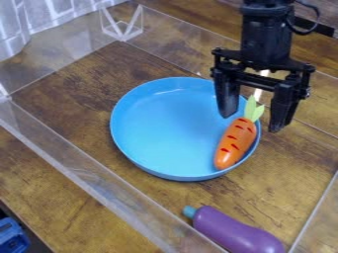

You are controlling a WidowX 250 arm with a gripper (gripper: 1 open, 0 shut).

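Observation:
An orange toy carrot [235, 141] with dark stripes and a pale green top lies in a light blue plate [158, 128], toward its right side. My black gripper [254, 99] hangs above the carrot's green top, its two fingers spread apart with the green top seen between them. A purple toy eggplant [238, 229] with a teal tip lies on the wooden surface in front of the plate.
Clear plastic walls run along the left and lower edges. A white wire piece [121, 27] stands at the back left, and a blue object [8, 237] sits at the bottom left corner. The wood left of the plate is bare.

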